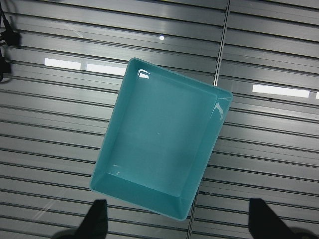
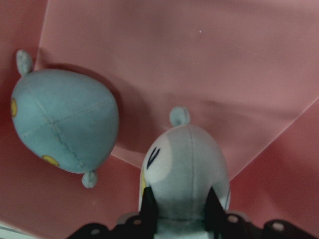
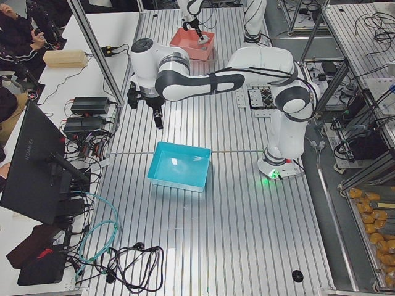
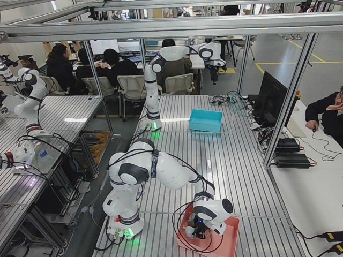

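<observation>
My left gripper is open, high above the ribbed table, with a turquoise bin (image 1: 152, 134) below it in the left wrist view. My right gripper is down in the pink bin (image 4: 231, 238), its fingers around a pale blue-white plush toy (image 2: 187, 164) with a small tuft on top, apparently gripping it. A second plush, light blue with yellow patches (image 2: 65, 117), lies on its side in the bin's corner, to the left of the held one in the right wrist view.
Coiled cables (image 3: 133, 271) lie at the table's near left in the camera left view. A monitor (image 3: 34, 163) and black boxes (image 3: 86, 123) stand beside the table. The ribbed surface between the two bins is clear.
</observation>
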